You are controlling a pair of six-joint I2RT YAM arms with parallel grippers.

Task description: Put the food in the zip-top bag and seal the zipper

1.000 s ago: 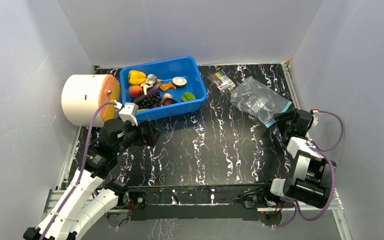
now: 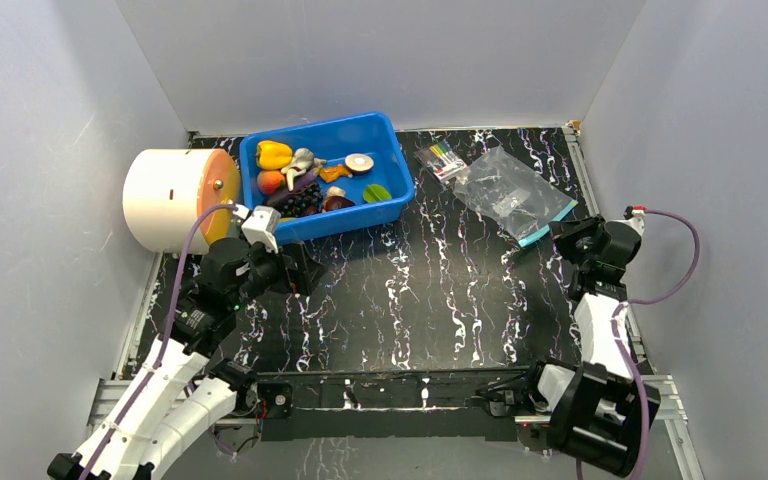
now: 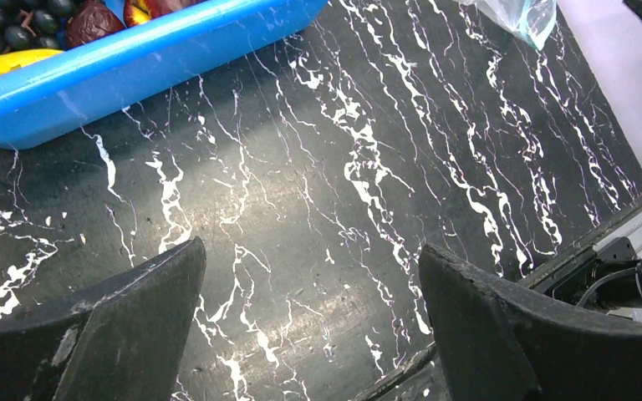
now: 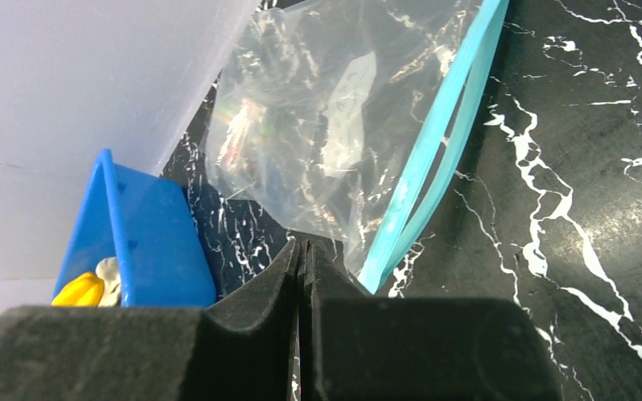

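Note:
A clear zip-top bag (image 2: pixel 513 190) lies flat at the right of the table, its teal zipper edge (image 4: pixel 418 167) facing my right arm. My right gripper is shut with nothing between its fingers; the zipper edge lies just beyond the tips, outside them. Play food fills the left part of a blue bin (image 2: pixel 345 225): a yellow pepper (image 2: pixel 274 155), black grapes (image 2: pixel 300 202), a cut mushroom (image 2: pixel 359 163), a green piece (image 2: pixel 376 193) and several others. My left gripper stands open over bare table in front of the bin, nothing between its fingers.
A packet of coloured pens (image 2: pixel 442 160) lies by the bag's far left corner. A white and orange cylinder (image 2: pixel 175 200) stands left of the bin. Grey walls enclose the back and sides. The middle of the dark marbled table (image 2: pixel 410 310) is free.
My right gripper shifted slightly relative to the bag. Its fingers closed at the teal zipper edge but did not catch it. The bag slid a little to the left.

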